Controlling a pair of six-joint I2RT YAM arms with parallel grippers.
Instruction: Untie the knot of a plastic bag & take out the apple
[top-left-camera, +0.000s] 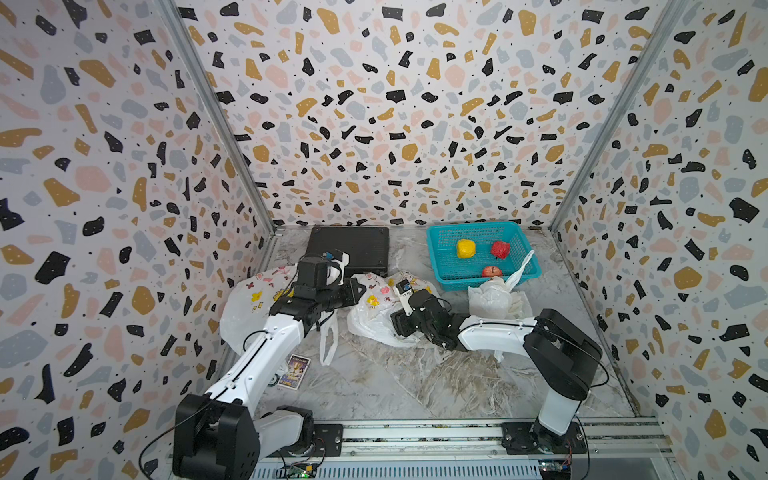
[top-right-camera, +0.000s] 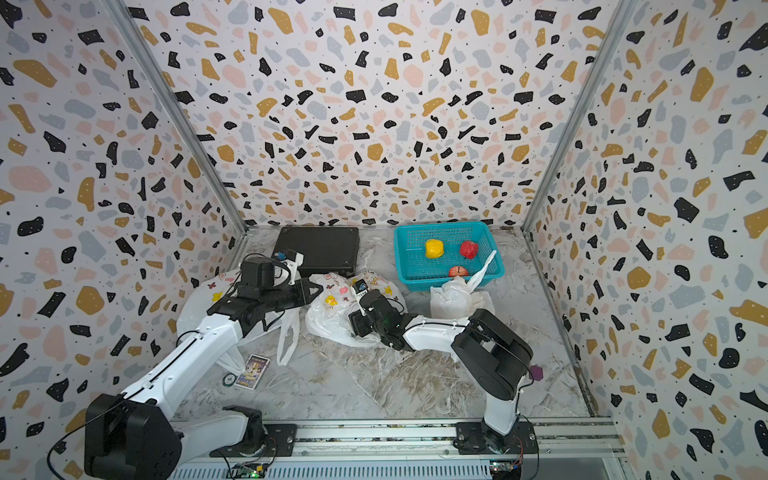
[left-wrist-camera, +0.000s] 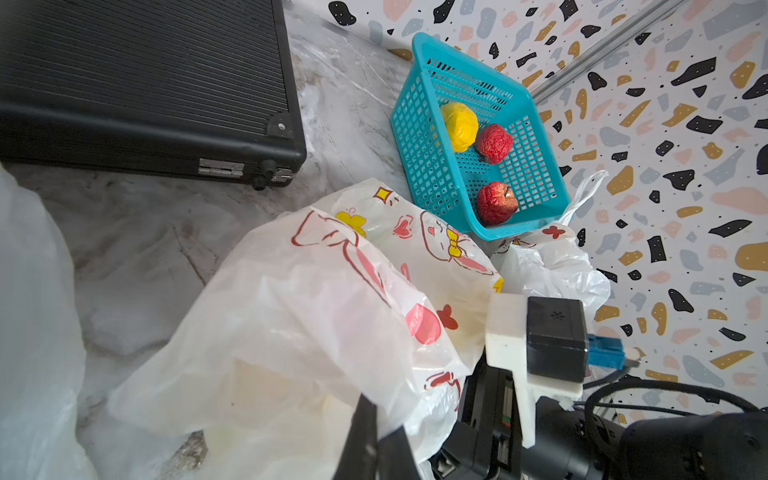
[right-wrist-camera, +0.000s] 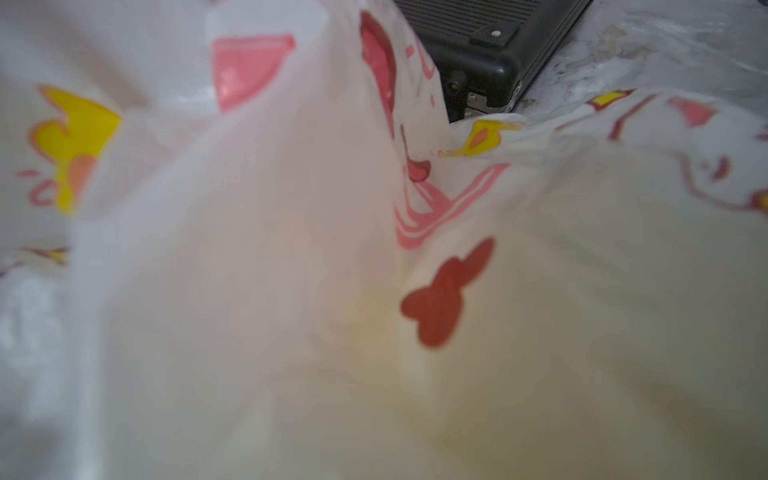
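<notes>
The printed white plastic bag (left-wrist-camera: 304, 320) is spread in the middle of the table, its film raised in a loose fold. My left gripper is shut on the film at the fold's edge. From the right, my right gripper (top-left-camera: 400, 320) reaches against the bag's front side. The film covers its fingers in the right wrist view, so how far they stand apart cannot be seen. No apple shows inside this bag; only a faint yellowish tint comes through the film. A red apple (left-wrist-camera: 496, 202) lies in the teal basket (left-wrist-camera: 436, 136).
A yellow fruit (left-wrist-camera: 459, 126) and a dark red one (left-wrist-camera: 493, 144) share the basket. Other white bags lie at the left (top-left-camera: 244, 308) and right (top-left-camera: 496, 297). A black case (top-left-camera: 348, 248) stands behind. A card (top-left-camera: 293, 372) lies front left; the front middle is clear.
</notes>
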